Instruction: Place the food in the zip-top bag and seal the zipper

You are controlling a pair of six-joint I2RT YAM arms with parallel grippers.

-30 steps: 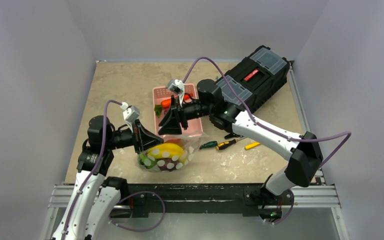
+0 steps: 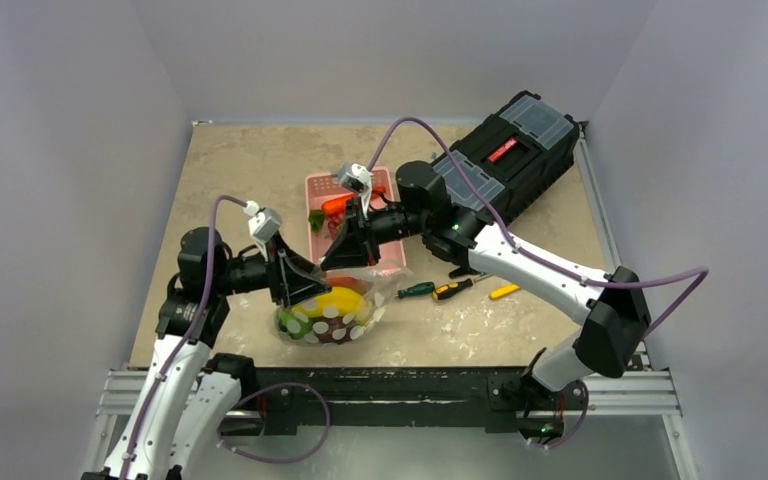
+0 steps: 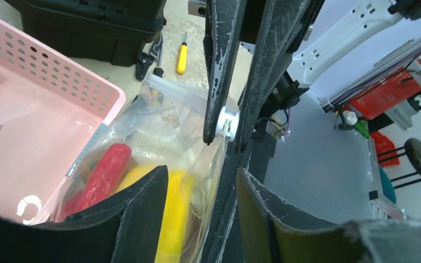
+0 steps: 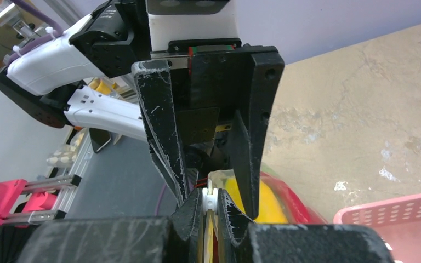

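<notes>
The clear zip bag [image 2: 372,297] with white dots lies near the table's front edge. A yellow food item [image 2: 328,303], a red one [image 3: 105,178] and a green one [image 2: 293,323] show inside it. In the left wrist view, my right gripper is shut on the white zipper slider [image 3: 227,124]; the right wrist view shows this slider [image 4: 210,200] between its fingertips too. My left gripper stands open close by, nothing between its fingers. Its fingers [image 4: 161,118] straddle the space just beyond the slider. How far the zipper is closed cannot be told.
A pink basket [image 2: 392,180] with more food stands behind the bag. Screwdrivers [image 2: 453,289] lie to the right, and a black toolbox [image 2: 520,150] sits at the back right. The table's left side is bare.
The right gripper, open a second ago, has closed near the bag's mouth and moved slightly.
</notes>
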